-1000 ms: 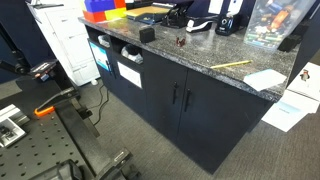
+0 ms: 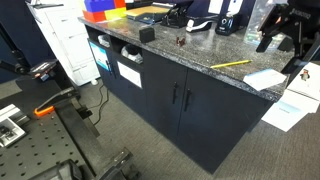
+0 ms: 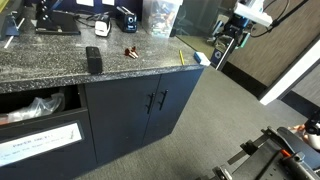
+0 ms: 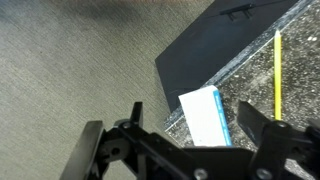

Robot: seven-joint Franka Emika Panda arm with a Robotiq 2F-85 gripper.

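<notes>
My gripper stands open in the wrist view, its two dark fingers wide apart. Between and beyond them is a white flat item (image 4: 203, 115) with a blue edge, lying at the corner of the speckled counter; the gripper's body hides its near end. In exterior view 1 the gripper (image 2: 277, 57) hangs above that corner, and the white item (image 2: 265, 79) lies below it, apart from the fingers. A yellow pencil (image 4: 278, 75) lies on the counter to the right in the wrist view. Nothing shows held.
Dark cabinet doors (image 2: 185, 105) drop from the counter's edge to open floor. On the counter stand a black block (image 2: 147, 34), a small reddish item (image 2: 181, 41) and a clear bin (image 3: 160, 15). A white sheet (image 2: 285, 115) hangs at the side of the cabinet.
The arm and gripper have come into exterior view 1 from the upper right, over the counter's corner. The pencil and white item have not visibly moved.
</notes>
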